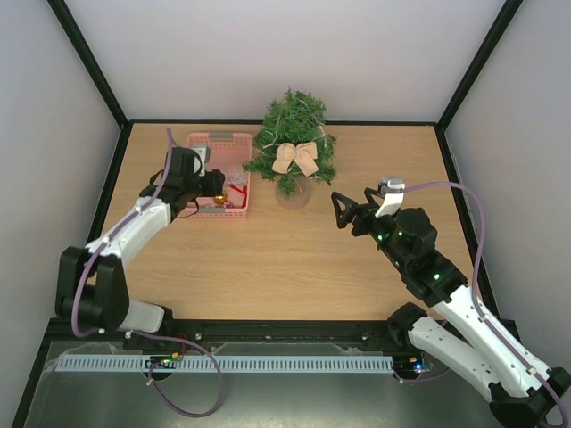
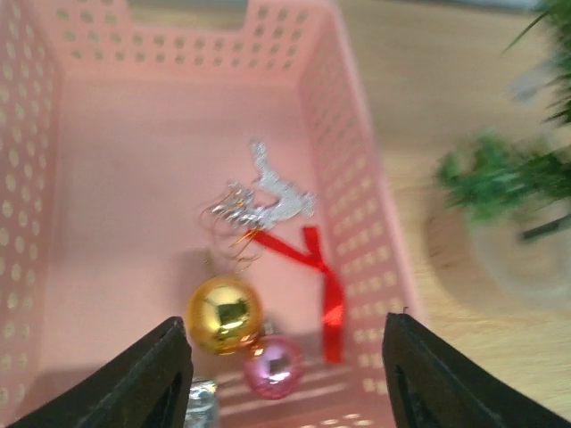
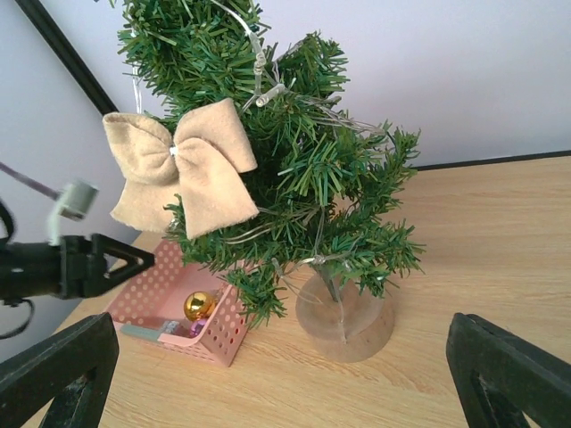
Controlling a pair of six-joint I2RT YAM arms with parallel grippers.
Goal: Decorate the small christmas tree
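The small green tree (image 1: 294,120) stands upright in a clear round base (image 3: 346,323), a beige bow (image 3: 192,169) on its front. Left of it is the pink basket (image 1: 234,144). In the left wrist view the basket holds a gold ball (image 2: 224,314), a pink ball (image 2: 273,366), a silver reindeer (image 2: 272,198) and a red ribbon (image 2: 330,299). Above the basket my left gripper is partly open, its fingers apart with nothing held. My right gripper is open and empty, to the right of the tree and apart from it.
A silver ornament (image 2: 202,406) shows at the basket's near end. White light wires (image 3: 263,76) wind through the branches. The wooden table (image 1: 268,267) is bare in front of the tree and to its right.
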